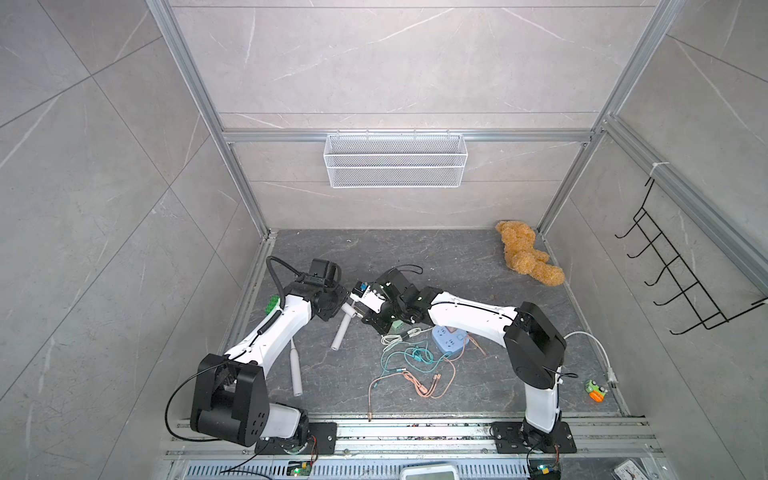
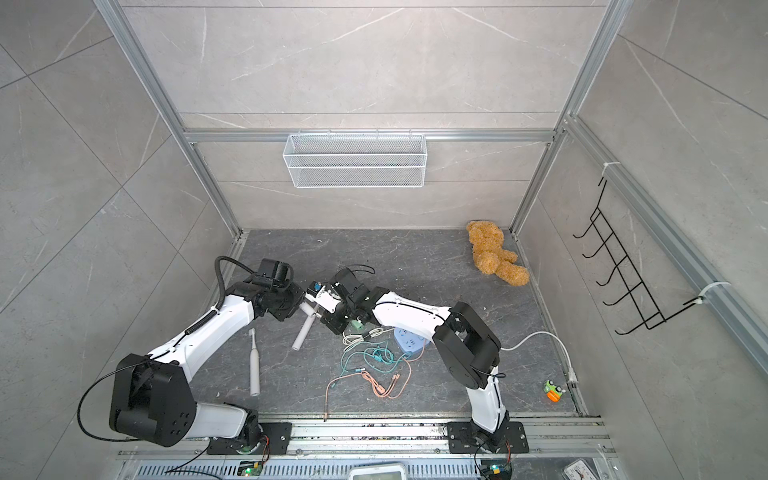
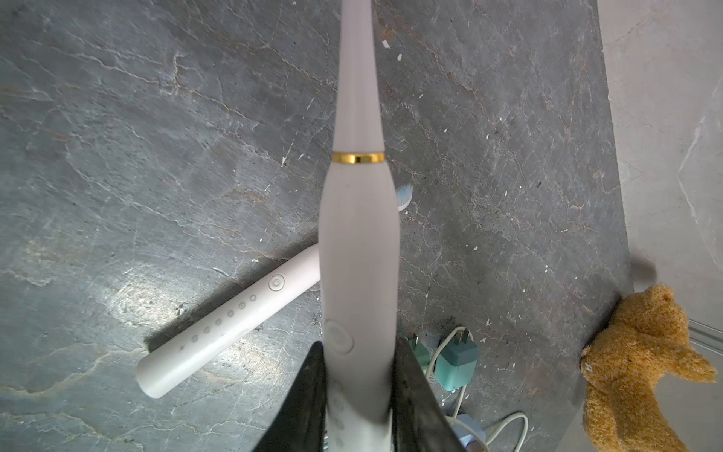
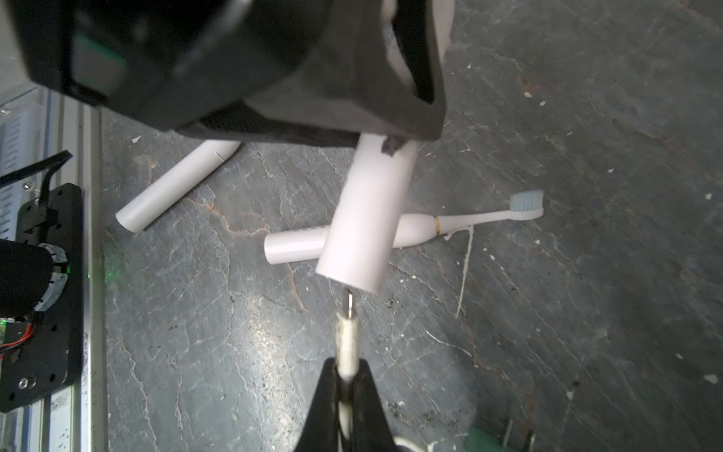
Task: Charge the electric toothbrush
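Observation:
In the left wrist view my left gripper is shut on the handle of a white electric toothbrush (image 3: 360, 233) with a gold ring. Its flat bottom end (image 4: 352, 248) points toward my right gripper in the right wrist view. The right one is shut on a thin white cable plug (image 4: 348, 339), whose metal pin lies right at that bottom edge; whether they touch, I cannot tell. Behind them on the floor lie a second white toothbrush (image 4: 418, 228) and another white handle (image 4: 174, 188).
A blue power block (image 1: 448, 340) sits among tangled cables (image 1: 412, 357) in front of the right arm. Green adapters (image 3: 456, 361) lie close by. A teddy bear (image 1: 528, 254) rests at the back right; the back floor is clear.

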